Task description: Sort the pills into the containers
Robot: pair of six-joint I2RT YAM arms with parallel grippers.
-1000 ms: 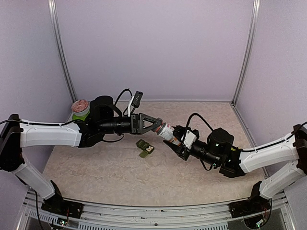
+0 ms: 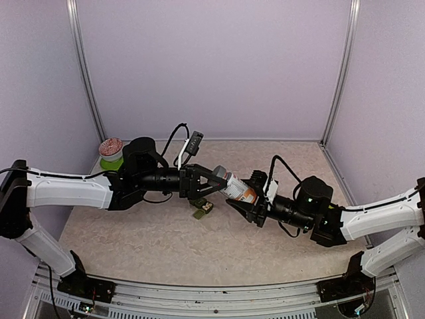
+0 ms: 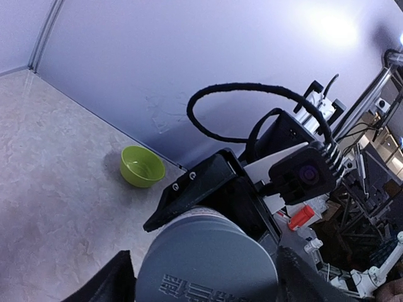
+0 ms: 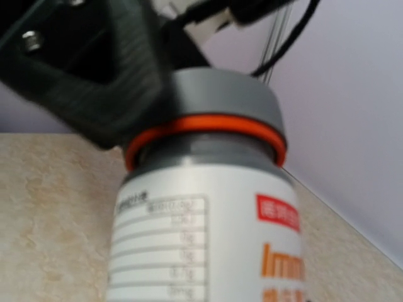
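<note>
A white pill bottle (image 2: 240, 191) with orange print and a grey cap (image 2: 220, 172) is held tilted above the table, its cap to the left. My right gripper (image 2: 242, 193) is shut on the bottle's body. At the cap my left gripper (image 2: 218, 181) stands open, its fingers parted on either side. The left wrist view shows the cap (image 3: 204, 261) large, between blurred dark fingers. In the right wrist view, a left finger (image 4: 135, 82) overlaps the cap, which still sits on the bottle; whether it touches is unclear. A small dark-green case (image 2: 202, 207) lies below, partly hidden.
A round container with red and white contents (image 2: 111, 145) stands on something green (image 2: 111, 163) at the back left. The left wrist view shows a lime-green bowl (image 3: 143, 167) near the wall. The front of the table (image 2: 179, 246) is clear.
The left gripper has turned about its axis, and its fingers now show spread round the cap. The bottle and right gripper have shifted slightly right. Less of the green case shows.
</note>
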